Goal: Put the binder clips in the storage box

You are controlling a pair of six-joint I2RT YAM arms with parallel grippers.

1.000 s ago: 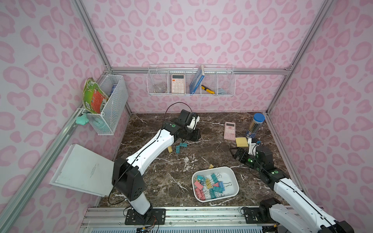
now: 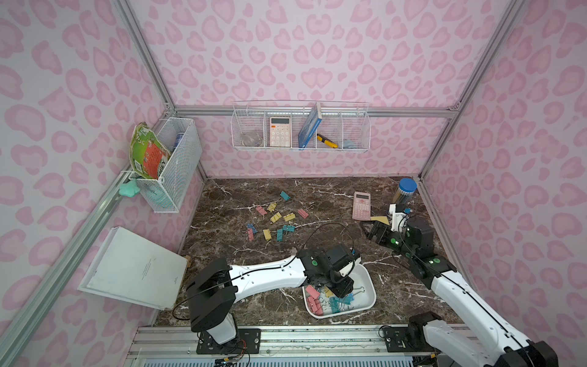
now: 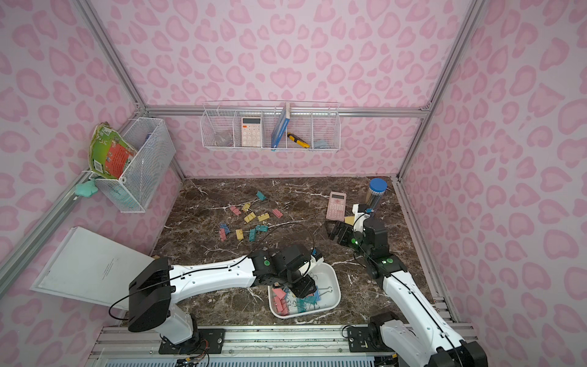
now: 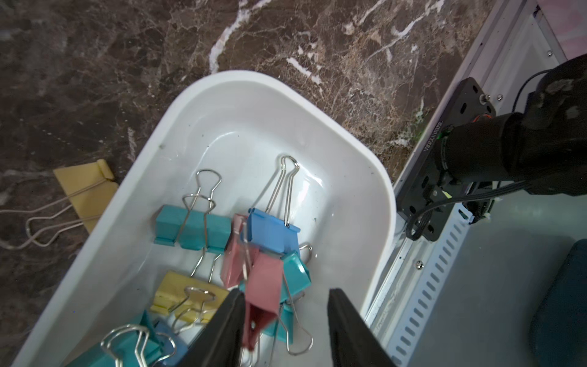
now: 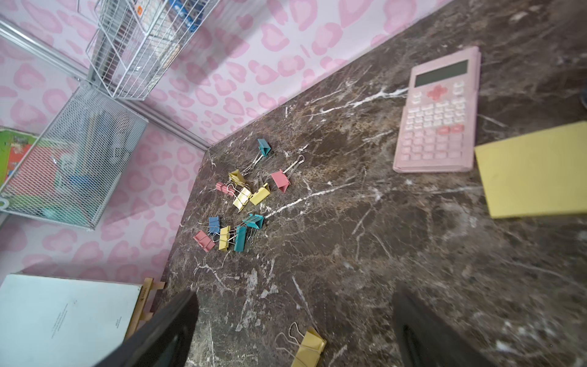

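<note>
The white storage box (image 4: 367, 183) holds pink, teal, yellow and blue binder clips. My left gripper is down over it, fingers apart. A pink clip (image 4: 264, 281) appears just inside the left finger; whether it is held or falling free is unclear. A yellow clip (image 4: 85, 189) lies outside beside the box. Several loose clips (image 5: 241, 197) are scattered on the table's left-back area. My right gripper stands open above the right of the table, its fingers at the bottom edge of the right wrist view.
A pink calculator (image 2: 361, 205), a yellow pad (image 5: 532, 171) and a blue-lidded canister (image 2: 404, 190) stand at the right. A white board (image 2: 134, 269) leans at the left wall. Wire baskets (image 2: 300, 131) hang on the walls.
My left arm has swung from over the scattered clips toward the front and down over the storage box. The right arm has shifted slightly.
</note>
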